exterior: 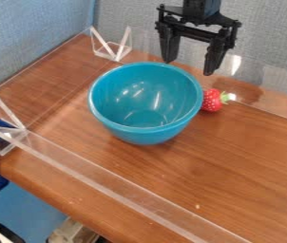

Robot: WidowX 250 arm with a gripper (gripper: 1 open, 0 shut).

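A glossy teal bowl (143, 106) sits upright on the wooden tabletop (210, 180). Just to its right, partly behind its rim, lies a red strawberry (212, 100) with a pale green top. My black gripper (189, 59) hangs open above the back of the bowl and the strawberry, its two fingers wide apart with nothing between them.
Clear plastic walls on white brackets (7, 138) border the table. A grey textured wall stands behind, a blue one at the left. Below the left edge are dark and blue objects, hard to make out. The front and right of the tabletop are clear.
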